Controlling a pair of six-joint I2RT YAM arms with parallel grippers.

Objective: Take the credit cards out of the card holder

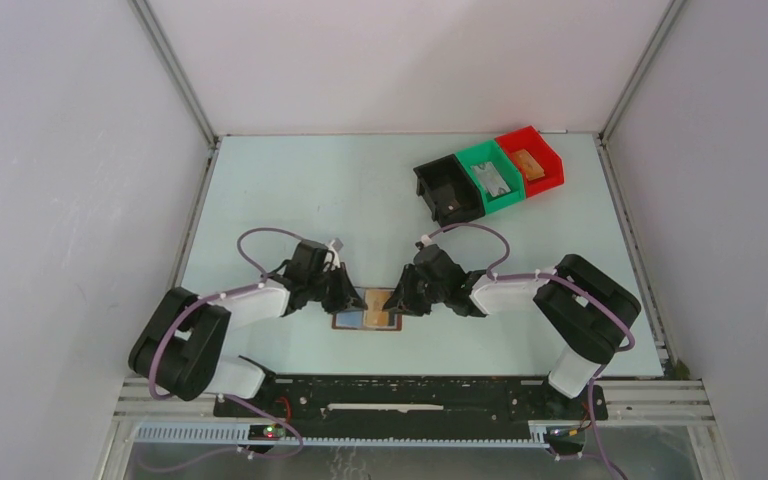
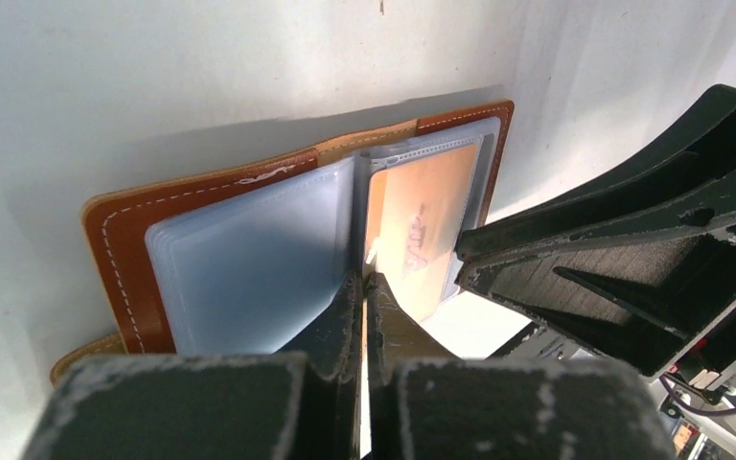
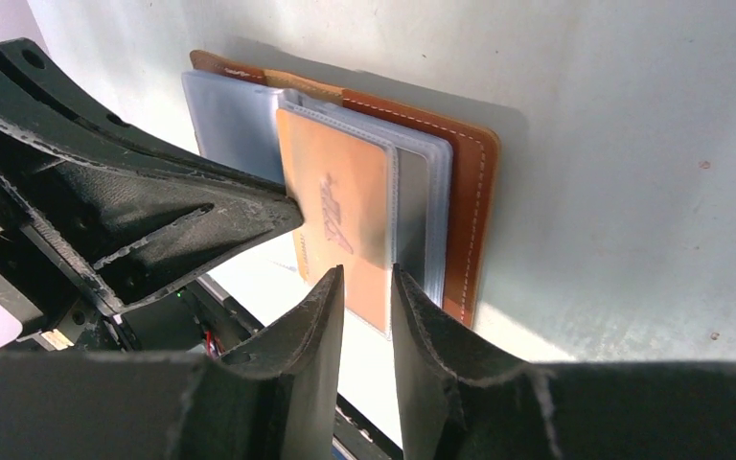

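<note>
The brown card holder (image 1: 351, 328) lies opened flat on the table, its clear sleeves showing. An orange card (image 3: 340, 211) sits in the sleeve on its right half; the left half holds a bluish clear sleeve (image 2: 249, 259). My left gripper is shut, its tips at the card's edge near the fold; whether the edge is pinched cannot be told. Over the card's other side stands my right gripper, part open, with nothing held between its fingers.
At the back right stand a black bin (image 1: 422, 180), a green bin (image 1: 475, 155) with a grey card (image 1: 491, 179) and a red bin (image 1: 554, 165) with an orange card (image 1: 528, 165). Table around the holder is clear; both grippers are close together above it.
</note>
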